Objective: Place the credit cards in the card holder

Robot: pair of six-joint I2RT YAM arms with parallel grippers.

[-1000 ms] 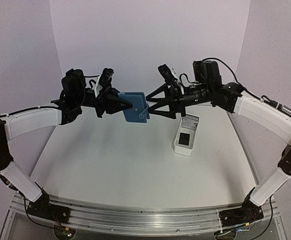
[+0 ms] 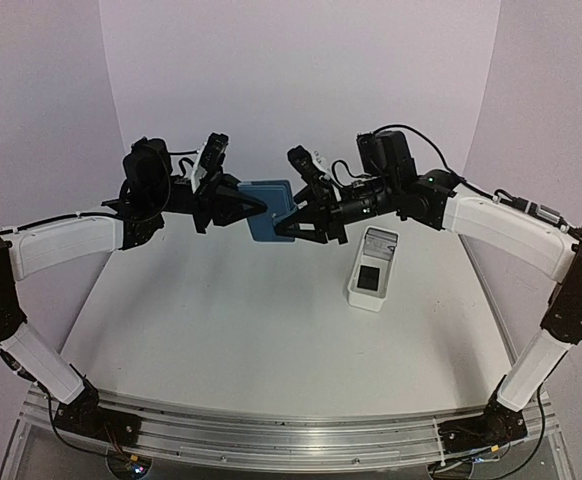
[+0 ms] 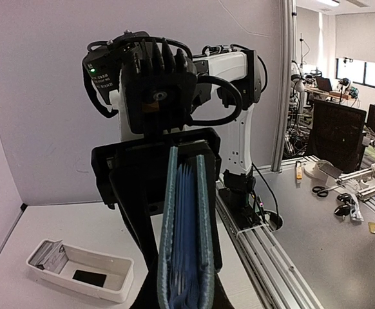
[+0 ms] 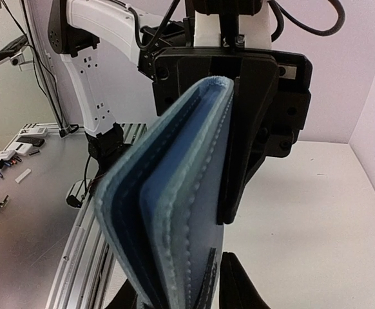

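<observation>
The blue card holder [image 2: 268,192] is held in the air over the table, with my left gripper [image 2: 259,208] shut on its left side. Seen edge-on in the left wrist view, the holder [image 3: 203,219] shows its blue inner leaves between two stitched covers. My right gripper [image 2: 283,228] is at the holder's right edge, partly open. In the right wrist view the fingers [image 4: 236,283] stand either side of the lower holder [image 4: 181,238]; contact cannot be made out. Grey cards [image 3: 51,256] lean at one end of the white box [image 3: 120,293].
That white box [image 2: 353,298] stands on the table below and right of the grippers. A dark rectangle [image 2: 369,278] lies on its floor. The table's middle and left are clear. A metal rail [image 2: 291,425] runs along the front edge.
My right gripper has moved left, onto the holder's right edge, and its fingers have come closer together. A flap on that edge now lies nearer the holder. My left gripper has hardly moved.
</observation>
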